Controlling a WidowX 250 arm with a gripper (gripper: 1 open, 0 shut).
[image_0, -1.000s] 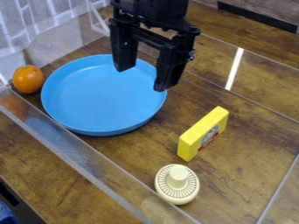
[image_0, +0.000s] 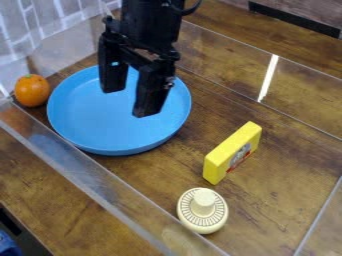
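Observation:
My black gripper (image_0: 131, 80) hangs over a blue plate (image_0: 94, 125), open, its two fingers spread apart with nothing seen between them. An orange fruit (image_0: 32, 89) sits just left of the plate. A yellow box (image_0: 231, 150) stands to the right of the plate, and a cream round object with a knob (image_0: 203, 210) lies at the lower front.
The wooden table (image_0: 281, 120) has free room at the right and back. A clear rail (image_0: 94, 190) runs diagonally along the front left.
My gripper has shifted left over the blue plate and turned somewhat. The objects on the table have not visibly moved.

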